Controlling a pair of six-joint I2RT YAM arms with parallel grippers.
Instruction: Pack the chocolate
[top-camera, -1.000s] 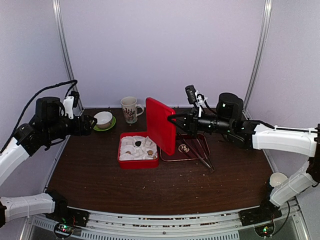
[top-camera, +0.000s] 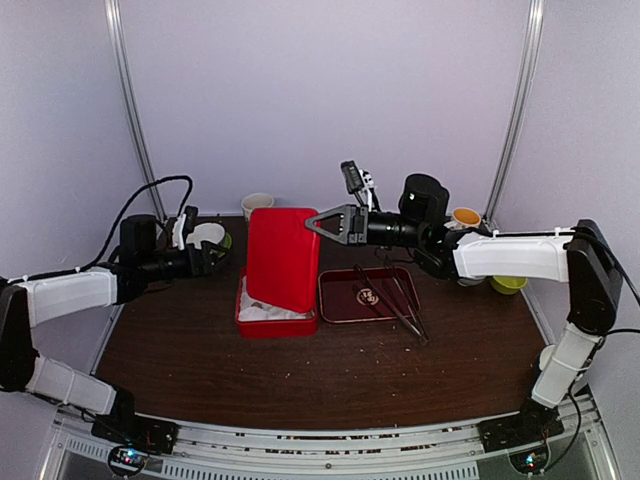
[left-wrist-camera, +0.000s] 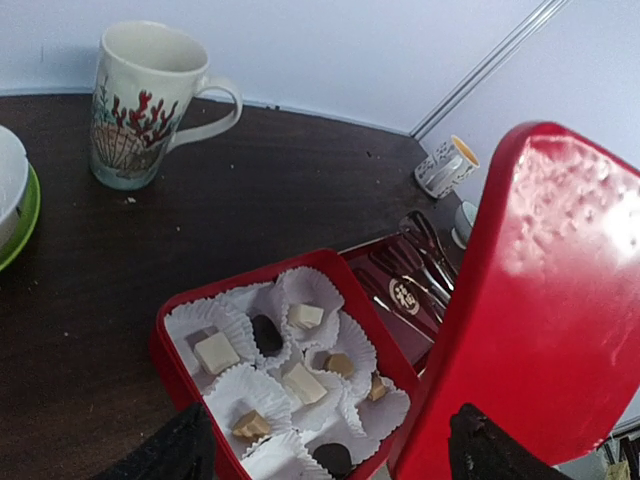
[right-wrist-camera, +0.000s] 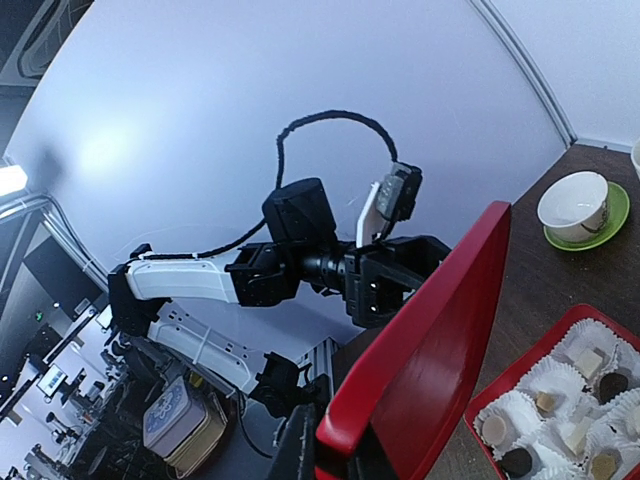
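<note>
A red box (top-camera: 276, 328) holds chocolates in white paper cups, dark, white and light brown, as the left wrist view shows. My right gripper (top-camera: 318, 222) is shut on the red lid (top-camera: 280, 258), held upright over the box; in the right wrist view the lid (right-wrist-camera: 440, 330) fills the lower middle. My left gripper (top-camera: 215, 258) is left of the box, its fingers apart with nothing between them; in the left wrist view the lid's near end stands at the right, beyond the fingers.
A dark red tray (top-camera: 340, 312) with tongs lies right of the box. A mug (left-wrist-camera: 135, 120) and a white bowl (right-wrist-camera: 572, 205) on a green saucer stand behind. Cups and bowls sit at the back right. The table's front is clear.
The right gripper has carried the lid left and toward the back, over the box. The left gripper has moved right, toward the box and lid.
</note>
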